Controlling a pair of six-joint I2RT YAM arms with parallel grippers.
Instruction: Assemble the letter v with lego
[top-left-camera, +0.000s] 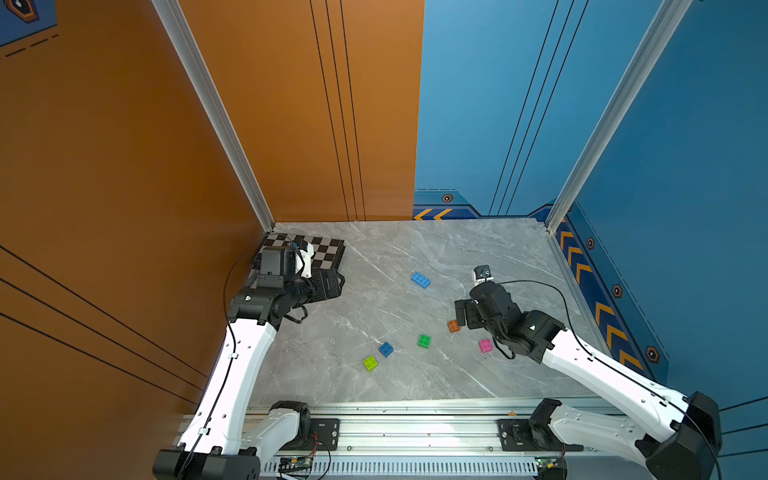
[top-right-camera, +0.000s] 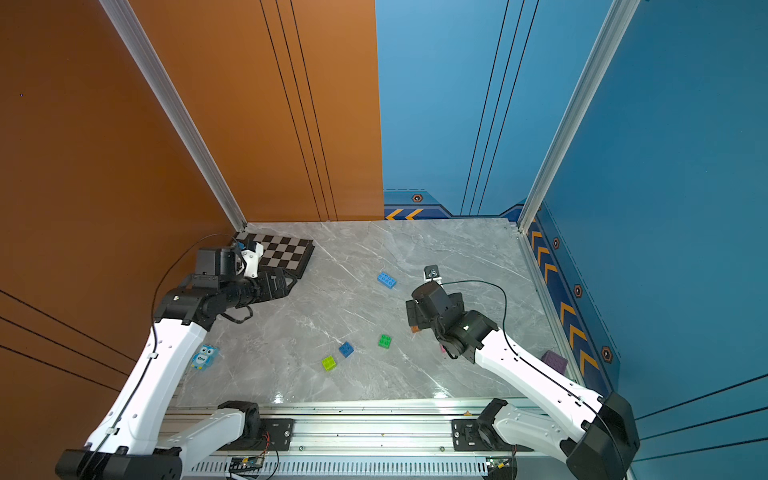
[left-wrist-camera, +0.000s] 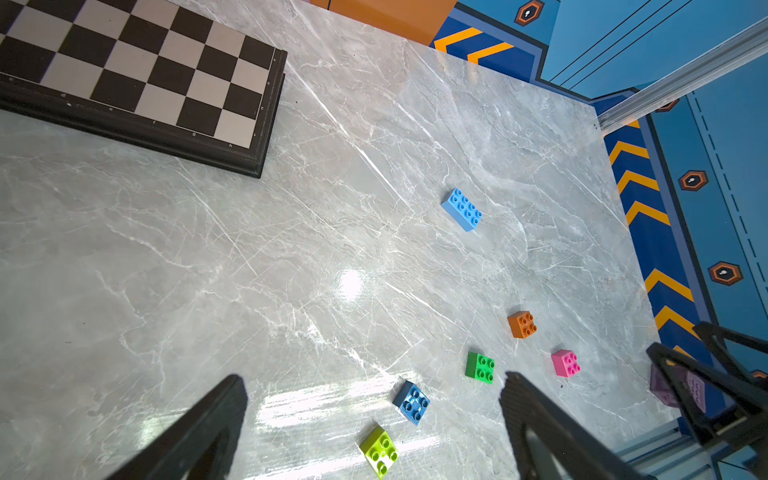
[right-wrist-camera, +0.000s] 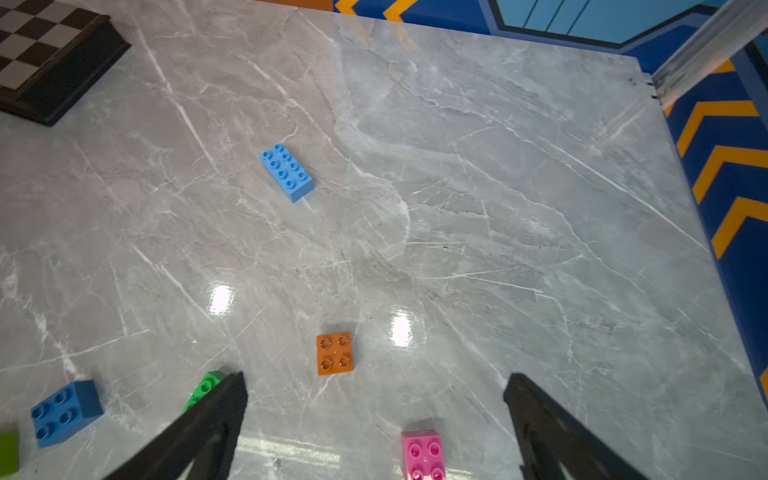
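Loose bricks lie apart on the grey marbled table: a long light-blue brick (top-left-camera: 420, 280) toward the back, an orange brick (right-wrist-camera: 334, 353), a pink brick (right-wrist-camera: 423, 456), a green brick (left-wrist-camera: 480, 367), a dark blue brick (left-wrist-camera: 412, 402) and a lime brick (left-wrist-camera: 379, 451). No two are joined. My right gripper hangs above the table near the orange and pink bricks, open and empty. In the right wrist view its left finger partly covers the green brick. At the left, in front of the checkerboard, my left gripper is raised and open, nothing between its fingers.
A checkerboard box (left-wrist-camera: 152, 72) fills the back left corner. A purple block (top-right-camera: 553, 361) stands at the right edge, and a blue owl figure (top-right-camera: 205, 357) at the left edge. Bare table spreads through the centre and back right.
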